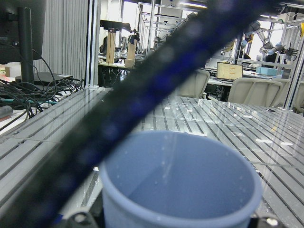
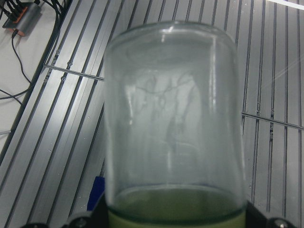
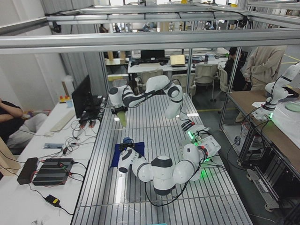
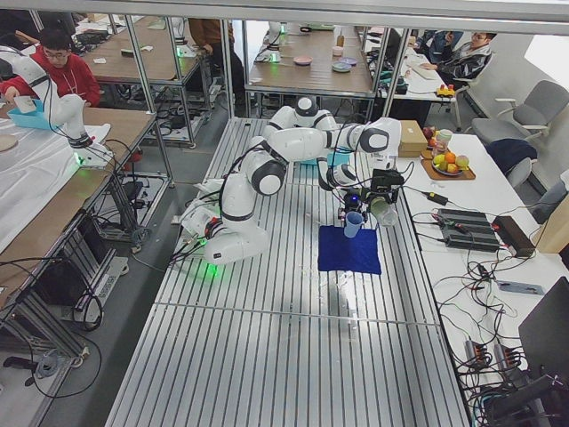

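Note:
A light blue cup [image 4: 353, 227] is at my left gripper [image 3: 127, 146], above a dark blue cloth [image 4: 348, 251] on the slatted table. In the left wrist view the cup [image 1: 180, 185] fills the lower middle, with the gripper's fingers mostly hidden behind it; it is shut on that cup. My right gripper [image 4: 384, 191] holds a clear glass [image 2: 173, 109] with green contents. The glass is tilted and hangs above the table near the cloth. Its lower part hides most of that gripper's fingers in the right wrist view.
The slatted table [image 4: 267, 356] is mostly clear around the cloth. A side desk holds a monitor [image 3: 82, 98], black boxes and cables. A fruit tray [image 4: 449, 169] and cardboard box [image 4: 411, 138] stand on that desk.

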